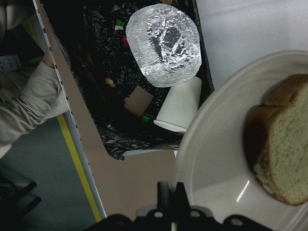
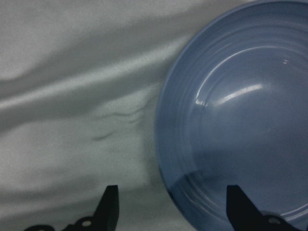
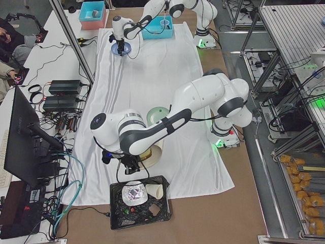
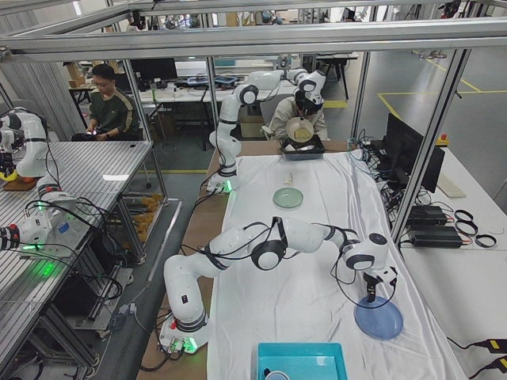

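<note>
My left gripper is shut on the rim of a cream plate (image 1: 216, 159) with a slice of bread (image 1: 284, 139) on it, held by the black-lined bin (image 1: 110, 139). In that bin lie a foil container (image 1: 163, 43), a white cup (image 1: 178, 108) and small scraps. My right gripper stands open above a blue plate (image 2: 240, 125) at the other end of the table, the plate's rim between its fingers.
A green plate (image 4: 287, 198) lies mid-table on the white cloth. A blue tub (image 4: 301, 358) stands beside the right arm. A seated person (image 4: 297, 119) is just beyond the bin's end.
</note>
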